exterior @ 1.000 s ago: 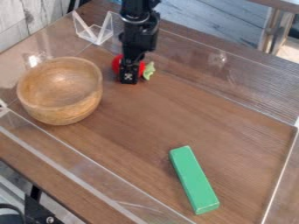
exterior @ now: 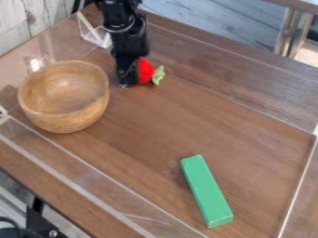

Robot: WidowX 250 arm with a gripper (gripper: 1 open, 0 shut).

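Observation:
My black gripper is low over the table at the upper left, just right of and behind a wooden bowl. A red object with a green leafy top, like a strawberry, sits at the gripper's right side, partly hidden by it. Whether the fingers are open or closed on anything is unclear.
A green block lies at the lower right. A clear angular container stands at the back left behind the arm. The middle and right of the wooden table are otherwise clear.
Over the last second my gripper has moved left, toward the bowl, uncovering more of the red object's middle and right part, which stays at about the same place.

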